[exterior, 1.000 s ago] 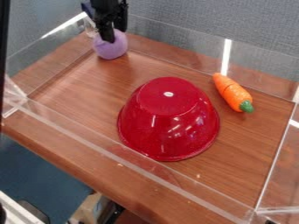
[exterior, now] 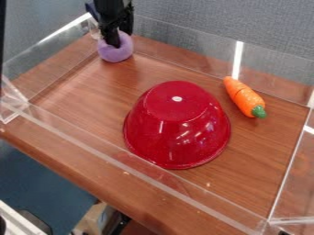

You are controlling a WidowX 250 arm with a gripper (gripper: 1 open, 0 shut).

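Note:
My dark gripper [exterior: 110, 27] reaches down at the top left over a round lilac object [exterior: 117, 52], its lower end against or just in front of that object's top. Whether the fingers are open or shut on it is too small and dark to tell. A red upturned bowl [exterior: 177, 126] rests on the wooden table [exterior: 86, 110] right of centre, and an orange carrot with a green end [exterior: 243, 95] lies to its upper right.
Clear low walls [exterior: 160, 184] border the table on its sides. A grey wall [exterior: 245, 27] stands behind. The wood between the lilac object and the red bowl is clear, as is the left part of the table.

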